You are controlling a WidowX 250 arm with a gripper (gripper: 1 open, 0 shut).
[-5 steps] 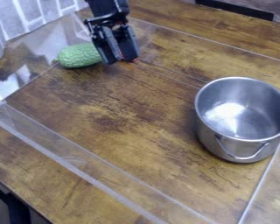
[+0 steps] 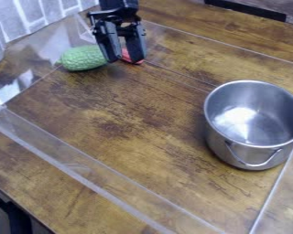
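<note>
My black gripper (image 2: 120, 46) hangs at the upper middle of the camera view, fingers pointing down, just over a small red object (image 2: 133, 57) that is partly hidden behind it. Whether the fingers are open or shut, or touch the red object, I cannot tell. A green bumpy vegetable (image 2: 81, 58) lies to the gripper's left. A steel pot (image 2: 251, 133) with a handle stands empty at the right.
The wooden table (image 2: 124, 137) is clear in the middle and front. Clear plastic walls or strips run along the left, front and right. A grey patterned cloth (image 2: 15, 27) is at the back left.
My gripper has shifted slightly up since a second ago, and more of the red object shows. The vegetable and pot have not moved.
</note>
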